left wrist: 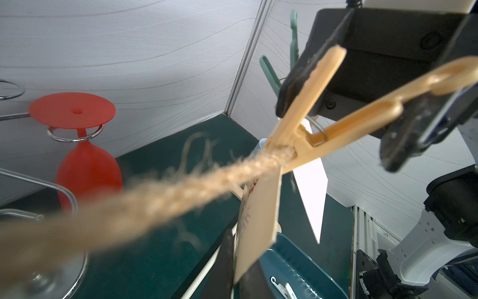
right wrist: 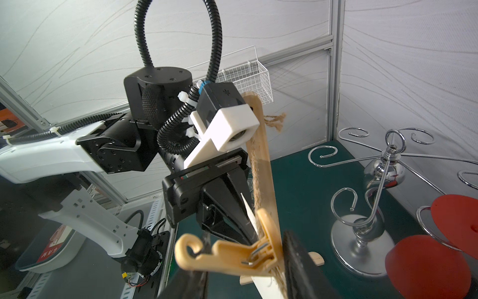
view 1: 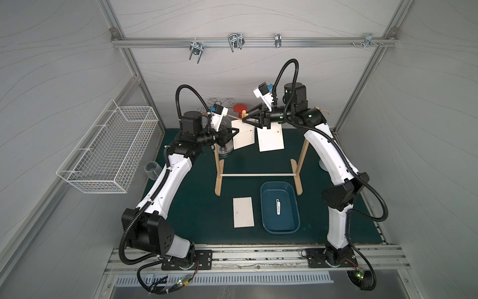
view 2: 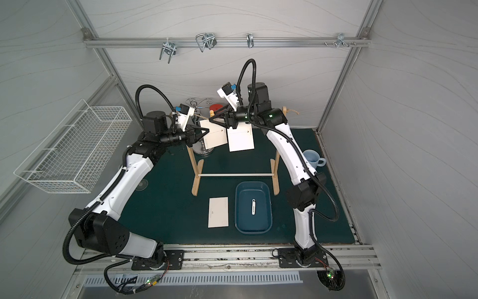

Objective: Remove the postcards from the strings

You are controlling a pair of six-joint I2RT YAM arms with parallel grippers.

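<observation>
My left gripper (view 1: 236,131) is shut on the edge of a cream postcard (view 1: 244,134), which hangs from a twine string (left wrist: 199,184). A yellow clothespin (left wrist: 303,134) stands at the card's top, around the string. My right gripper (view 1: 247,119) is part open, with its fingers (left wrist: 398,142) on either side of the clothespin; whether they touch it, I cannot tell. A second card (view 1: 270,138) hangs to the right, and a green clothespin shows behind the right gripper in the left wrist view. Another postcard (view 1: 243,212) lies flat on the table.
A blue tray (view 1: 266,219) with a small white clip (view 1: 278,206) sits at the front. The wooden frame (view 1: 218,182) carries the string. Behind it stands a metal rack (right wrist: 361,244) with a red cup (left wrist: 87,167). A mug (view 2: 312,158) is at the right.
</observation>
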